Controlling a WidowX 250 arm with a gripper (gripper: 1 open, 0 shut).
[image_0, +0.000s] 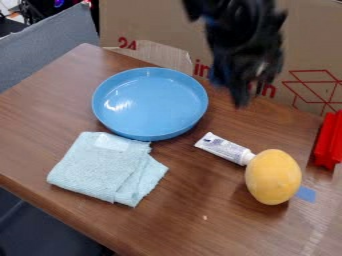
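My dark gripper (241, 85) hangs at the top centre, motion-blurred, above and behind the table area right of the blue plate (148, 103); it looks shut, with nothing visible in it, though the blur hides detail. A folded pale cloth (104, 170) lies in front of the plate. A white tube (223, 148) lies to the plate's lower right, beside an upright-looking yellow mango-like object (273, 178).
A red plastic object (329, 140) sits at the right edge. A cardboard box (154, 25) backs the wooden table (174, 220). A grey padded surface (40, 50) is at the left. The table's front middle is clear.
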